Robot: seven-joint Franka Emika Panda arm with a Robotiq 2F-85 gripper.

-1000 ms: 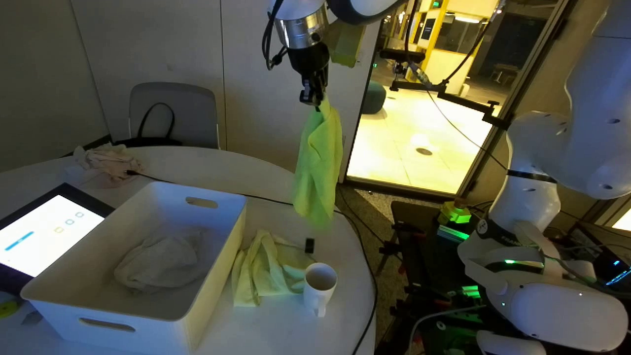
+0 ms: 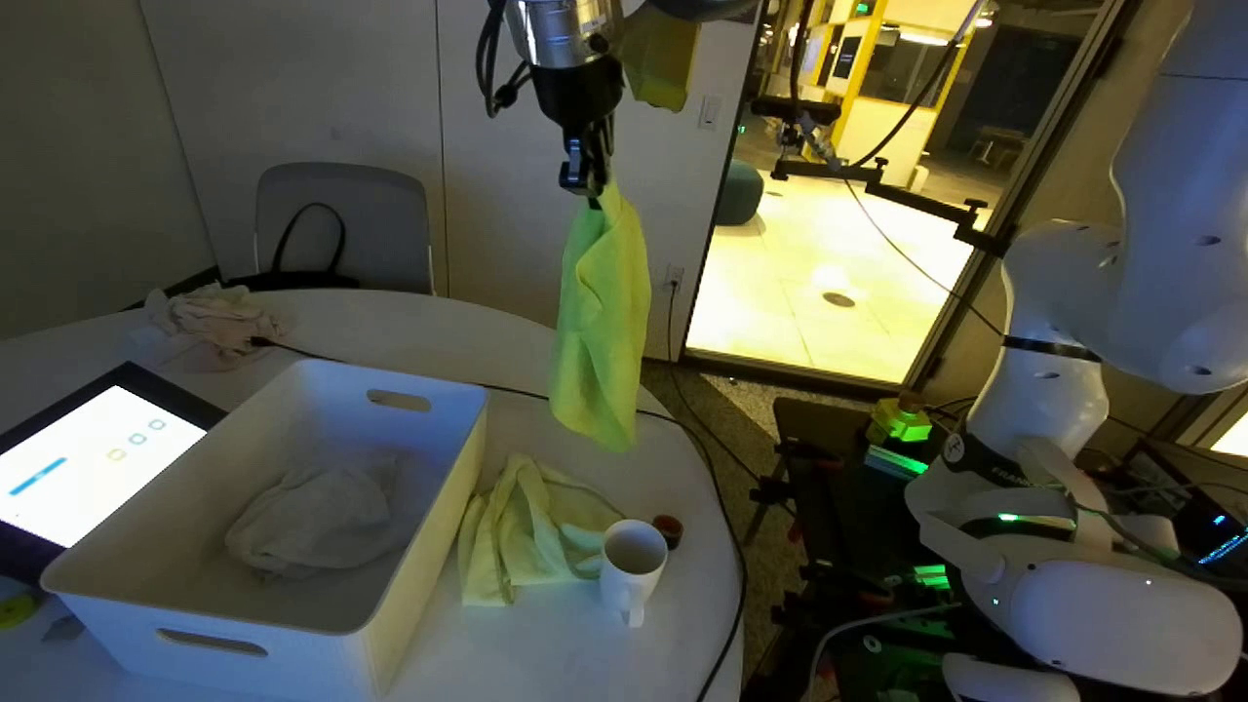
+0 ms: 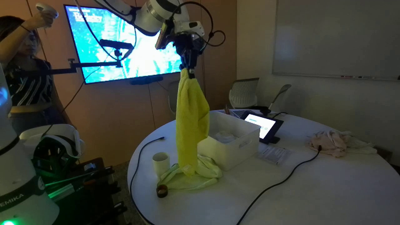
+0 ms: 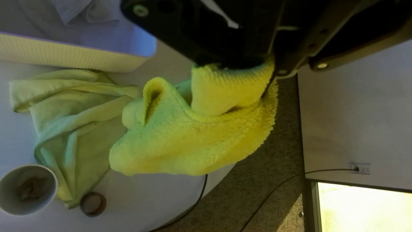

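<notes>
My gripper (image 2: 594, 187) is shut on a yellow-green cloth (image 2: 603, 316), which hangs down from its fingertips, well above the table in exterior view 1. Seen in the wrist view, this cloth (image 4: 185, 139) bunches and folds below the dark fingers. A paler green cloth (image 2: 526, 532) lies crumpled on the table, between the white bin and a white mug (image 2: 633, 562). Inside the bin (image 2: 427, 550) rests a whitish cloth (image 2: 316, 515). Beside the mug is a small dark reddish-brown ring (image 4: 93, 204). Something crumpled sits in the mug (image 4: 48, 189).
A lit tablet (image 2: 88, 456) stands left of the bin. Pinkish cloth (image 2: 216, 322) lies at the far table edge. Black cables (image 3: 279, 183) cross the tabletop. A person (image 3: 28, 71) holding a controller stands behind the arm in exterior view 2.
In exterior view 1 my gripper and the hanging cloth have shifted left and slightly up. A small dark object behind the mug is gone from there; the ring now shows at the mug's right.
</notes>
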